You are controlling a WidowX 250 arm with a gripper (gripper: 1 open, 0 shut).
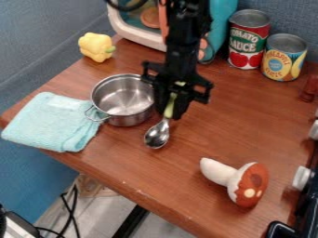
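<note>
My gripper [172, 100] hangs over the middle of the table, shut on the pale green handle of a metal spoon [158, 134], whose bowl points down toward the viewer. Just left of it stands an empty metal pot [110, 97] with side handles. A light blue folded cloth [47, 125] lies left of the pot.
A yellow toy [95, 46], a toy microwave [143, 23], a tomato can [247, 42] and another can [284, 60] stand at the back. A toy mushroom [246, 184] lies front right. Dark objects line the right edge. The front middle is clear.
</note>
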